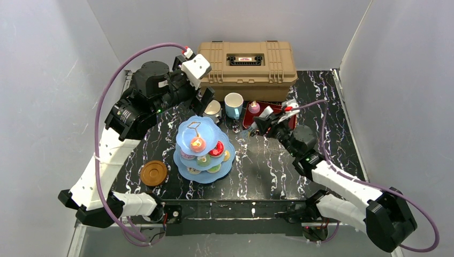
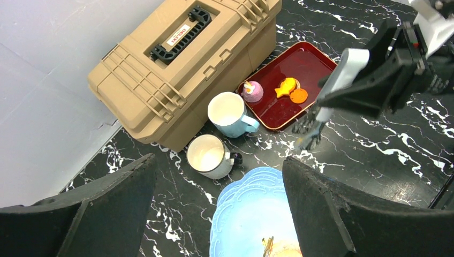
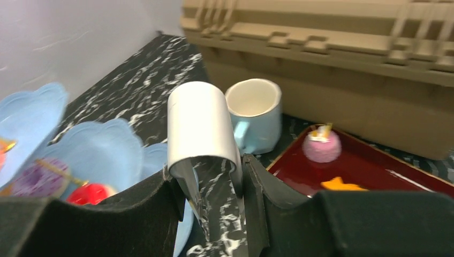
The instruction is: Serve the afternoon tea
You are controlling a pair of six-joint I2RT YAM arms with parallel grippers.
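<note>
White-handled tongs [image 3: 199, 120] are clamped in my right gripper [image 1: 262, 123], which is shut on them. In the left wrist view the tongs' tips point down beside the tray's near-left corner; whether anything sits between the tips I cannot tell. My left gripper stands open and empty above the tiered blue stand [image 2: 251, 206], its fingers wide apart. Several toy cakes sit on the stand, a pink one [image 1: 198, 144] on its top tier. The red tray [image 2: 292, 59] carries a pink cupcake [image 2: 252, 91], a yellow fish-shaped piece [image 2: 285, 87] and an orange disc [image 2: 299, 96].
A blue mug [image 1: 234, 106] and a white mug [image 2: 209, 156] stand between the stand and the tan case [image 1: 247, 72] at the back. A brown round lid [image 1: 153, 173] lies on the left. Clear tabletop extends right of the stand.
</note>
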